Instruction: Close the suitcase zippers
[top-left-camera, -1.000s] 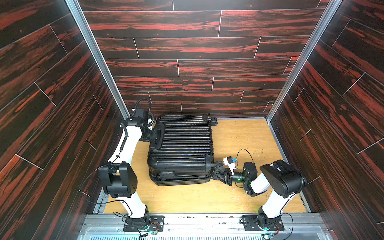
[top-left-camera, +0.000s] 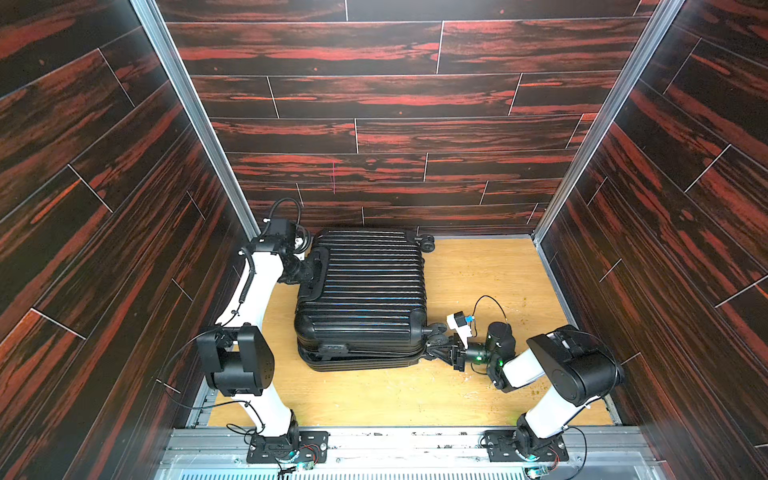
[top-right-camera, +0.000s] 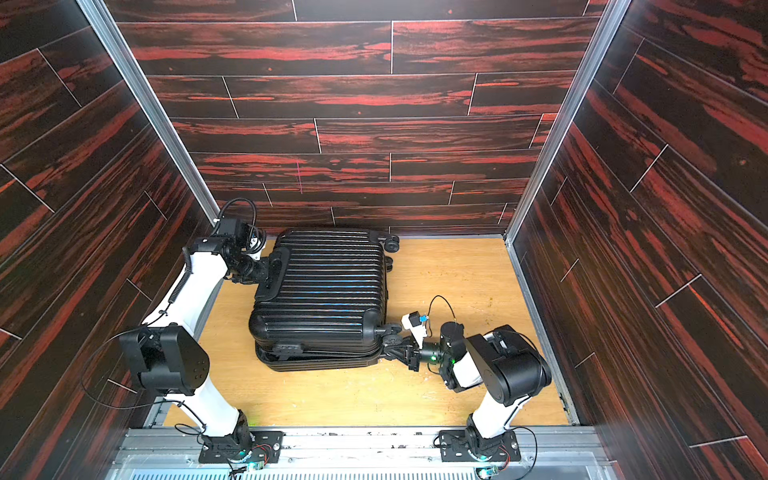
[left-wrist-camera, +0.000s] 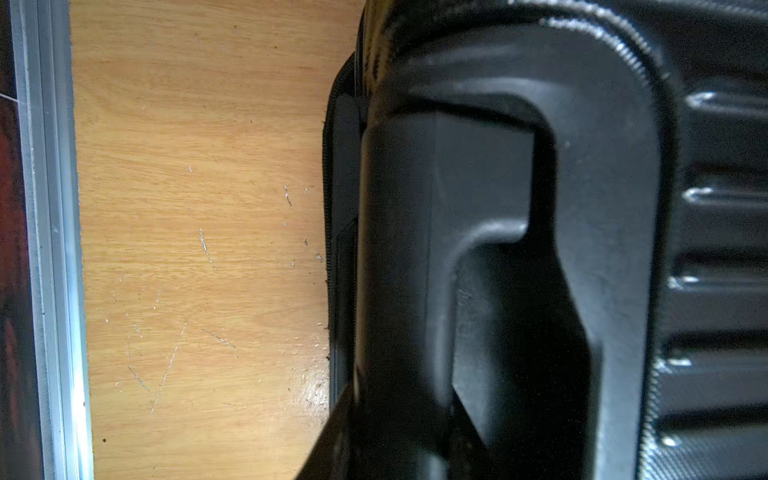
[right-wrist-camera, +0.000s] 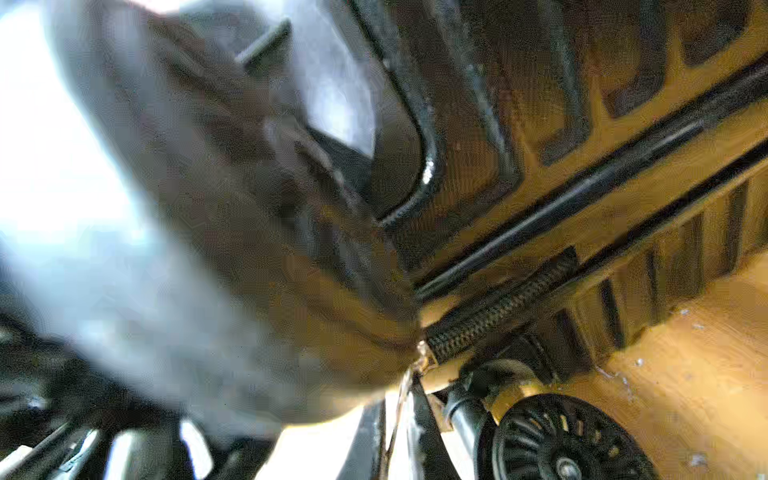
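Note:
The black ribbed suitcase (top-left-camera: 368, 280) lies flat on the wooden table, a gap showing along its front edge between lid and base. On its left side my left gripper is shut on the side handle (left-wrist-camera: 404, 264), one finger each side of the bar. My right gripper is at the front right corner, its tips close together by the zipper tape's end (right-wrist-camera: 500, 308). A small shiny piece, perhaps the zipper pull (right-wrist-camera: 424, 352), is at those tips; whether it is gripped cannot be told.
A caster wheel (right-wrist-camera: 568, 448) sits just right of my right gripper. Another dark, blurred wheel (right-wrist-camera: 240, 240) fills much of the right wrist view. Bare table (top-left-camera: 496, 272) lies to the suitcase's right and along its front.
My right arm shifted slightly right and a little toward the front, its tips staying by the corner. The left arm and suitcase look unmoved.

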